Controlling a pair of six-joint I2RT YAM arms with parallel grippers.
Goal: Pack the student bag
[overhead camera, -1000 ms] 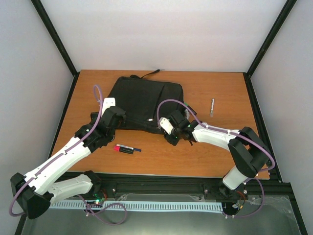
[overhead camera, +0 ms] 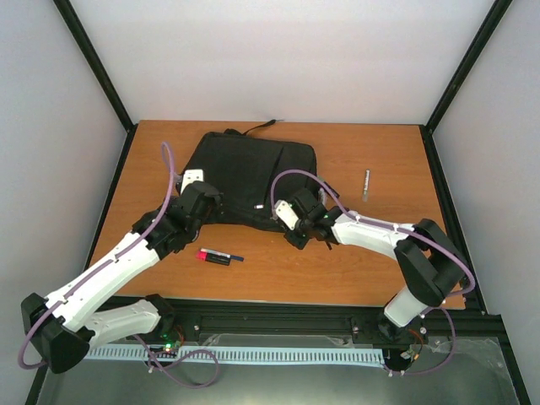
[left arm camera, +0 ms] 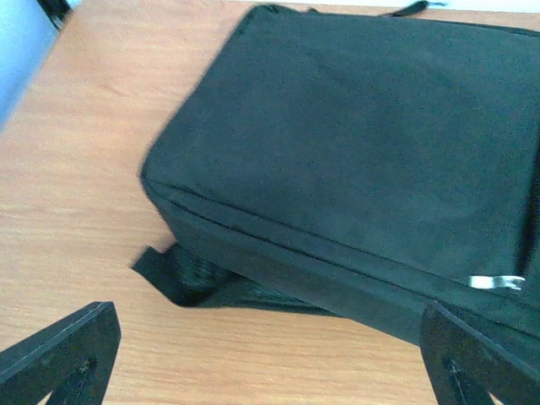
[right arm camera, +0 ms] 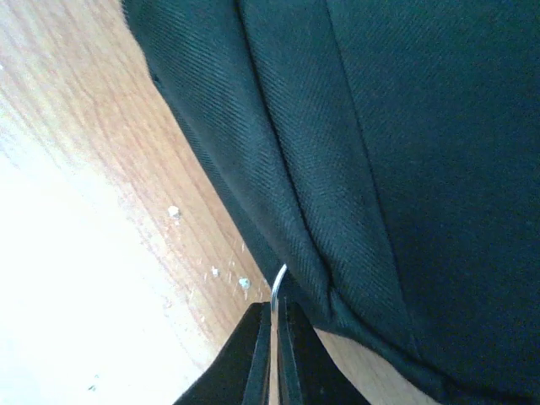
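Note:
A black bag [overhead camera: 245, 169] lies flat toward the back of the table; its near edge and a small white tag [left arm camera: 498, 282] show in the left wrist view. My left gripper stands wide open before the bag's near left side, only bare table and bag edge beyond its fingers. At the bag's near right corner, my right gripper is shut. A thin, curved white strip [right arm camera: 278, 280] at the bag's edge meets its fingertips; whether it is pinched there, I cannot tell.
Red, black and blue markers [overhead camera: 219, 256] lie in front of the bag. To the right rests a slim, light-coloured pen [overhead camera: 366, 185]. A dark object [overhead camera: 332, 189] beside the bag is partly hidden by the right arm's cable. The front right of the table is clear.
The left arm has barely moved. The bag lies unchanged.

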